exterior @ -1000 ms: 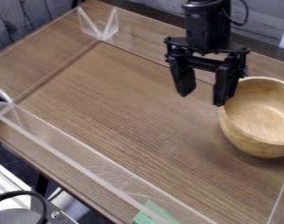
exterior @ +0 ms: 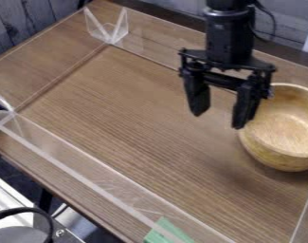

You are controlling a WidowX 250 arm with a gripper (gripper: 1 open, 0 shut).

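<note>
My black gripper (exterior: 222, 95) hangs over the right part of the wooden table, its two fingers spread open with nothing visible between them. Just right of it lies a round tan bowl (exterior: 285, 142), its left part near or behind the right finger.
The wooden table (exterior: 105, 133) is largely bare. Clear plastic walls run along its left and back areas. A green patch (exterior: 165, 231) lies at the front edge. A black cable and dark area are at the lower left.
My gripper has shifted slightly to the right and turned a little. The bowl appears in the same place.
</note>
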